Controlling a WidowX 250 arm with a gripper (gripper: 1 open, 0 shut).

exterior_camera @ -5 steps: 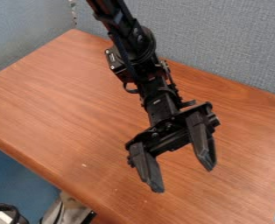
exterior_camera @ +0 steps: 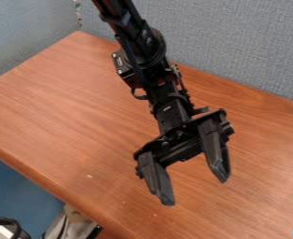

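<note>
My black arm reaches down from the top of the camera view over the wooden table (exterior_camera: 62, 103). At its end the gripper (exterior_camera: 194, 189) stands open, its two fingers spread apart and pointing toward the viewer, with only bare tabletop visible between them.
The tabletop around me is clear. A grey padded wall (exterior_camera: 243, 37) runs along the back. At the lower left, past the table edge, are a blue floor and some equipment with dark cables, partly out of frame.
</note>
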